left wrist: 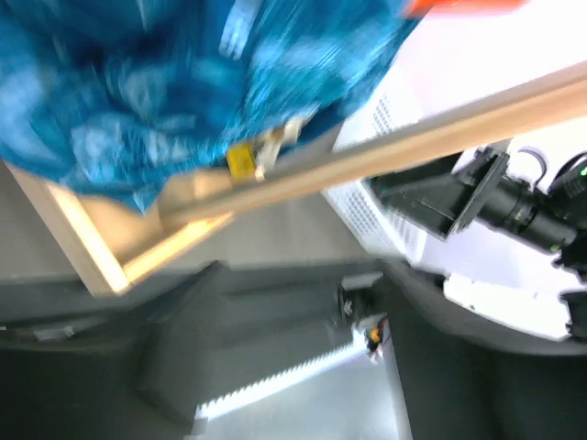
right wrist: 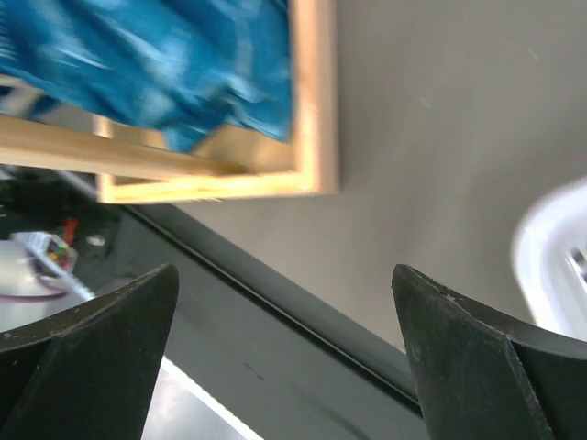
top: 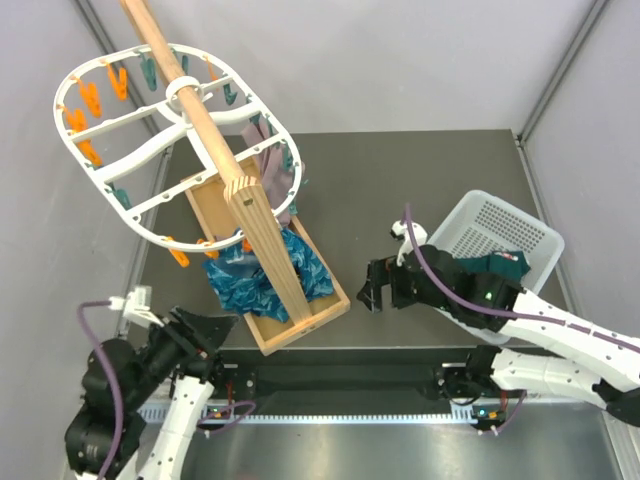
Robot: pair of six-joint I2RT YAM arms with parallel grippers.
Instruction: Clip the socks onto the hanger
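Over the table's left side hangs the white oval hanger [top: 130, 160], with orange and green clips around its frame. A blue patterned cloth [top: 240, 285] hangs below its near rim, and a mauve cloth [top: 270, 170] hangs on its right side. A dark teal cloth [top: 508, 265] lies in the white basket [top: 545, 245]. My left gripper [top: 228, 325] is open at the front left, just short of the blue cloth; its blurred fingers [left wrist: 426, 339] have a gap with nothing in it. Right of the wooden stand, my right gripper [top: 368, 285] is open and empty, fingers [right wrist: 101, 353] wide apart.
The stand's wooden pole [top: 262, 240] slants over its tray-like base [top: 300, 338], close to both grippers. Grey table surface [top: 400, 180] is bare at the middle and back. The table's front edge runs beneath both arms.
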